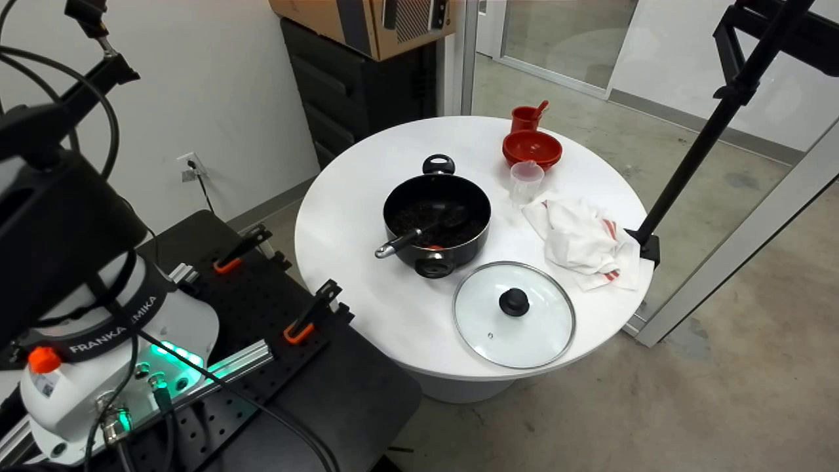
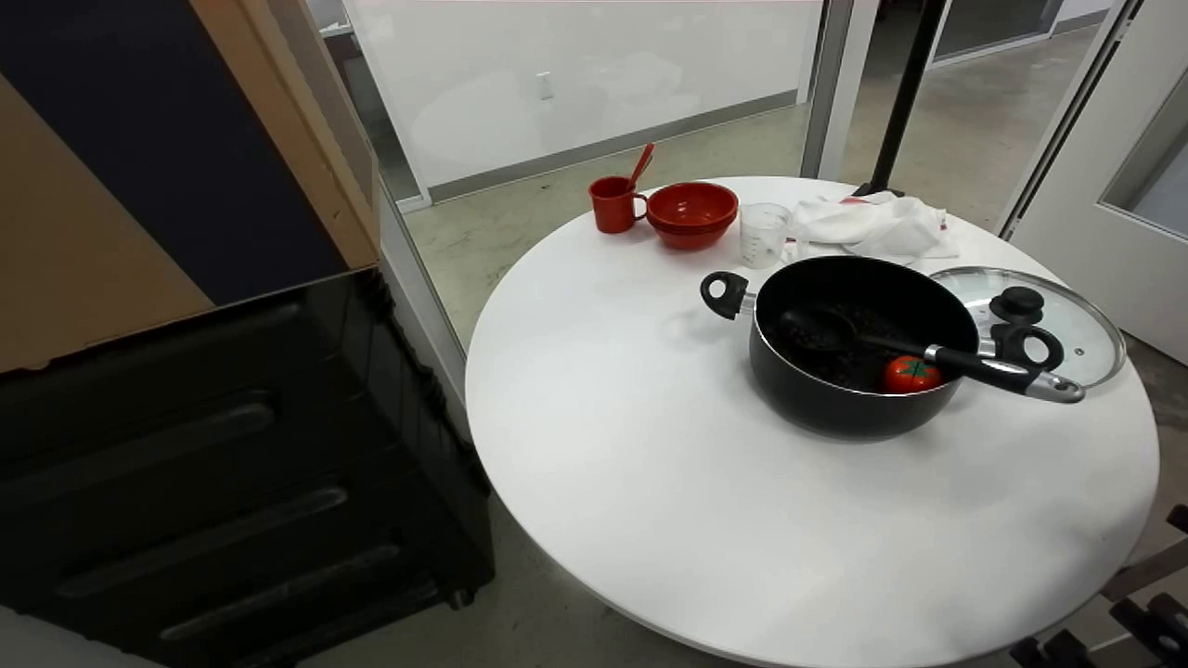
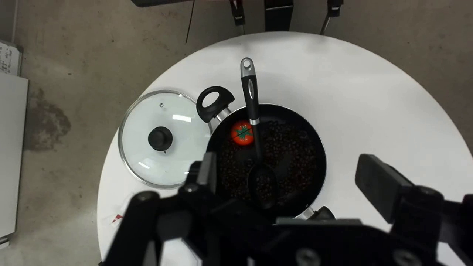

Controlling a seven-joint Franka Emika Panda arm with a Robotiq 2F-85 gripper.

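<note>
My gripper stands open above the table, its fingers wide apart and empty; its fingertips also show at the top edge of exterior view 1. Below it in the wrist view is a black pot (image 3: pixel 325 166) with dark beans (image 3: pixel 290 146) inside. A red tomato (image 2: pixel 911 375) with a green top lies in the pot against the wall. The black ladle (image 3: pixel 251 95) rests with its bowl in the beans and its silver-tipped handle over the rim. Beside the pot, the glass lid (image 1: pixel 515 338) lies flat, black knob upward.
Past the pot stand a clear measuring cup (image 2: pixel 764 236), stacked red bowls (image 2: pixel 692 208) and a red mug (image 2: pixel 613 205) holding a red utensil. A crumpled white towel (image 1: pixel 582 240) lies near a black pole (image 1: pixel 700 134). Much of the white table (image 2: pixel 624 445) is bare.
</note>
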